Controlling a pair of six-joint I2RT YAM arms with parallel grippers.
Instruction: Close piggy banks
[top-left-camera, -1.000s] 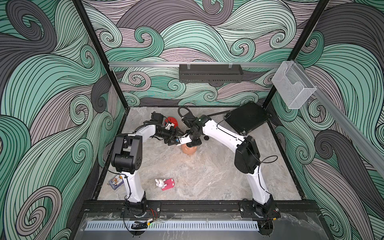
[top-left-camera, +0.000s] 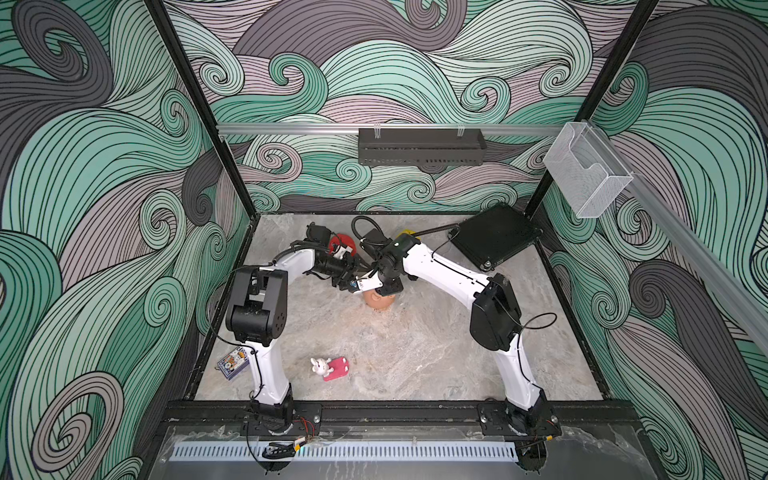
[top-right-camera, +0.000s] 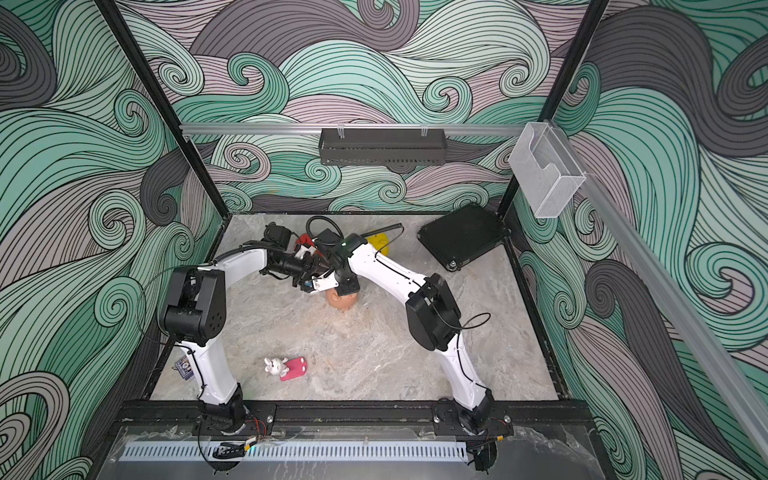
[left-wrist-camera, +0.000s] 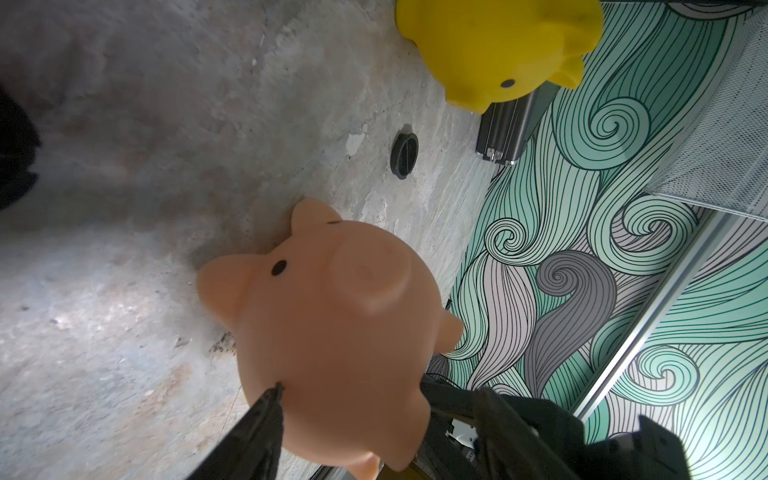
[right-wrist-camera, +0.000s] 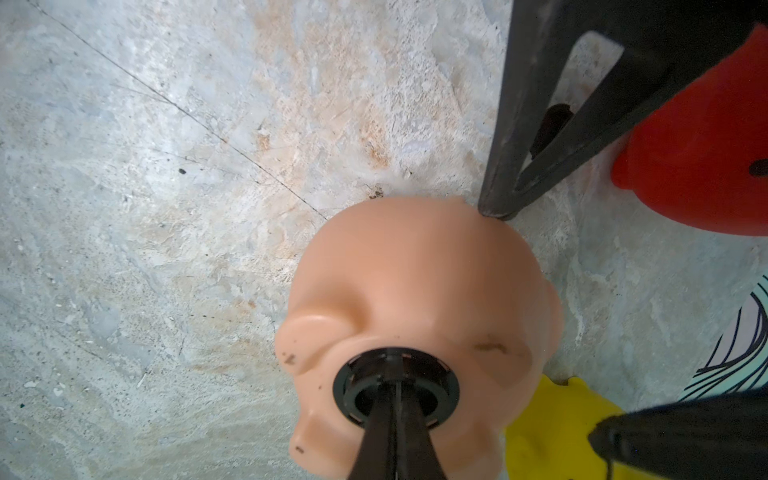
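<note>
In the right wrist view a peach piggy bank (right-wrist-camera: 416, 272) lies with its underside turned to the camera. A round black cap (right-wrist-camera: 345, 382) sits at the opening there; how deep it is seated I cannot tell. My right gripper is shut, its tips against the middle of that cap, and nothing clear shows between them. My left gripper stands open around the bank's body, one finger (left-wrist-camera: 260, 428) on either side. From the right wrist view, one left fingertip (right-wrist-camera: 497, 209) meets the bank's edge while the other appears clear of it.
A yellow piggy bank (left-wrist-camera: 512, 48) and a loose black cap (left-wrist-camera: 405, 154) are close by. A red piggy bank (right-wrist-camera: 704, 152) stands behind my left gripper. A rabbit figure (top-left-camera: 321, 366) and pink piece (top-left-camera: 336, 368) lie in front. The right front table is clear.
The left arm has shifted slightly right. My right wrist has moved a little, and the yellow bank shows more behind it. The peach bank has barely moved.
</note>
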